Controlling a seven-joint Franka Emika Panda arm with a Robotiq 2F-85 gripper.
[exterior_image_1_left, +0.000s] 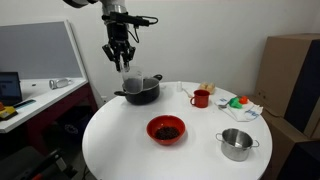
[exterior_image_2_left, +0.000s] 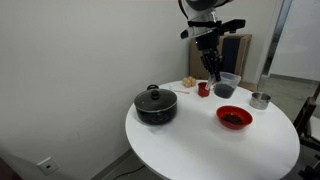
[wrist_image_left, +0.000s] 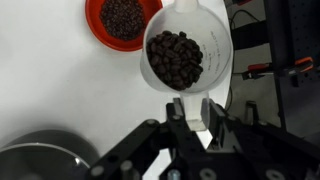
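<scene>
My gripper is shut on the handle of a clear measuring cup (wrist_image_left: 216, 42), which holds dark brown beans (wrist_image_left: 175, 60). In exterior view 1 the cup (exterior_image_1_left: 133, 78) hangs in the air in front of the black pot (exterior_image_1_left: 148, 92). Exterior view 2 has the gripper (exterior_image_2_left: 214, 78) above the table, with the cup (exterior_image_2_left: 228, 86) in the air, nearer the camera than the red bowl. More dark beans (wrist_image_left: 122, 17) lie in the red bowl (exterior_image_1_left: 153, 134), which rests on the table and appears beside the cup in the wrist view.
A steel pot (exterior_image_1_left: 236, 146) stands at the right of the round white table. Toward the back are a red mug (exterior_image_1_left: 200, 99) and colourful items (exterior_image_1_left: 238, 102) on a cloth. The table's front and middle are clear around the bowl.
</scene>
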